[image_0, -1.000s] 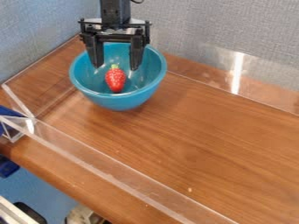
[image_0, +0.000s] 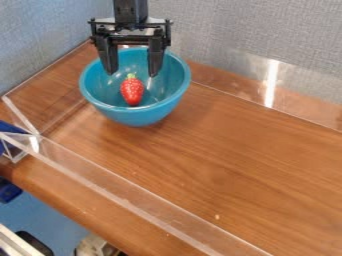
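Note:
A red strawberry (image_0: 132, 90) with a pale green top lies inside a teal bowl (image_0: 167, 106) on the wooden table. My black gripper (image_0: 132, 65) hangs over the bowl's back part, open, its two fingers apart with nothing between them. The strawberry is below the fingertips, toward the viewer.
The wooden table (image_0: 254, 170) is clear to the right and in front. Grey padded walls stand behind and to the left, with a clear low panel along the back. A blue object with white straps (image_0: 19, 142) sits at the left edge.
My gripper has shifted very slightly over the bowl. The bowl and strawberry look unmoved.

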